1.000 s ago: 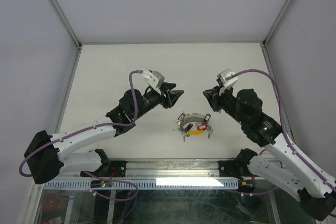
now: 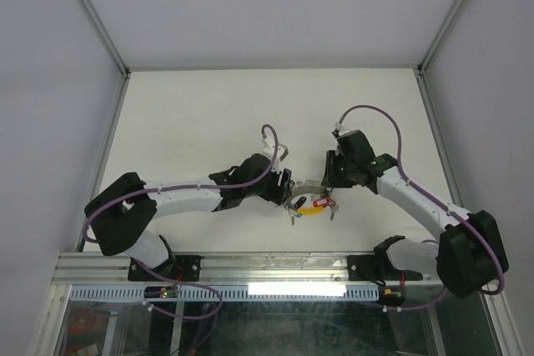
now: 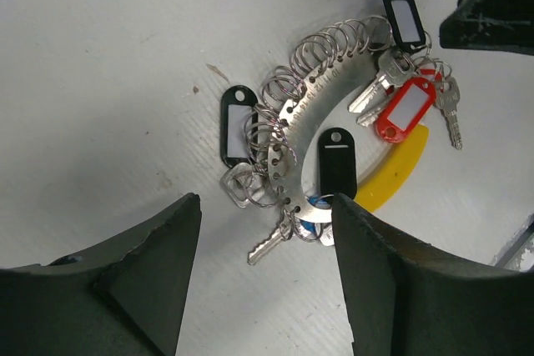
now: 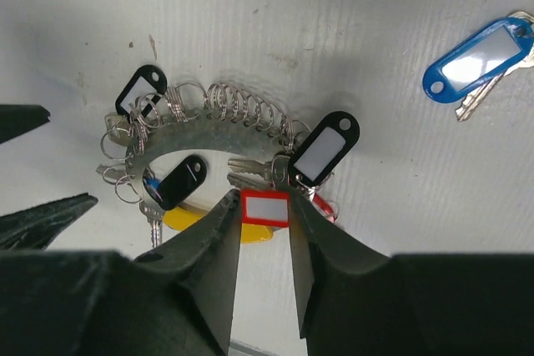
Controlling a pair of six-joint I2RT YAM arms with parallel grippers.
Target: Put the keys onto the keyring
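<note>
The keyring is a curved silver plate (image 3: 292, 160) with a row of wire rings and a yellow handle (image 3: 399, 168); it lies flat on the table. Two black tags and several keys hang along its ends, while a third black tag (image 3: 336, 164) and a red tag (image 3: 406, 110) lie inside the curve. My left gripper (image 2: 285, 195) is open above the keyring's left end, with nothing held. Over the right end, my right gripper stands part open. The red tag shows in its gap, but no grip on it is visible.
A blue tag (image 4: 479, 60) with keys lies to the right of the keyring in the right wrist view. In the top view the table (image 2: 183, 114) is bare behind and to the left. Both grippers are close together over the keyring.
Both arms have lowered toward the keyring. The left gripper has moved right and nearer to the keyring's left end, and the right gripper has come down over its right end. The keyring has stayed in place.
</note>
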